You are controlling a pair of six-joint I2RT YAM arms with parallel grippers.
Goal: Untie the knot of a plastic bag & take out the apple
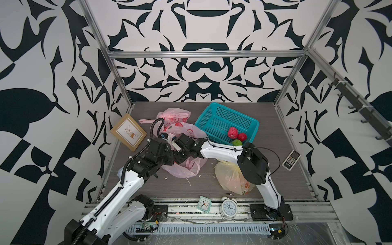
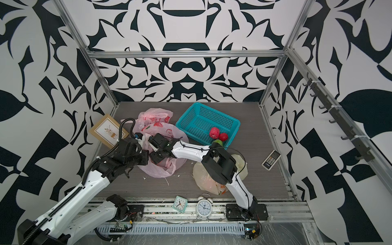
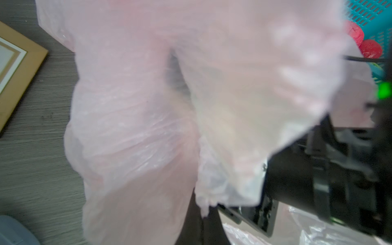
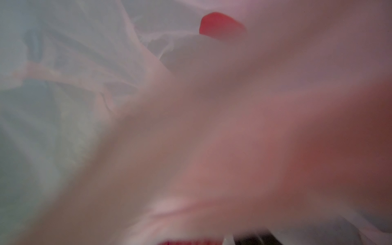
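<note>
A pink, see-through plastic bag (image 1: 187, 169) with red prints lies crumpled under both arms. In the left wrist view its film rises in folds, and the fingertips of my left gripper are shut on a thin edge of it. My right gripper (image 2: 152, 149) is open and reaches into the bag; film covers most of the right wrist view. A dark fingertip (image 4: 256, 239) shows at that view's bottom edge, beside a dark red object (image 4: 192, 242). Whether this is an apple I cannot tell. No knot is visible in the lifted film.
A teal basket (image 1: 216, 107) at the back holds red apples (image 1: 232, 132) and a green fruit (image 1: 236, 142). A yellowish bag (image 1: 228, 175) lies below the right arm. The picture frame (image 1: 128, 131) stands left; a calculator (image 1: 291, 159) lies right. Clocks (image 1: 228, 208) line the front.
</note>
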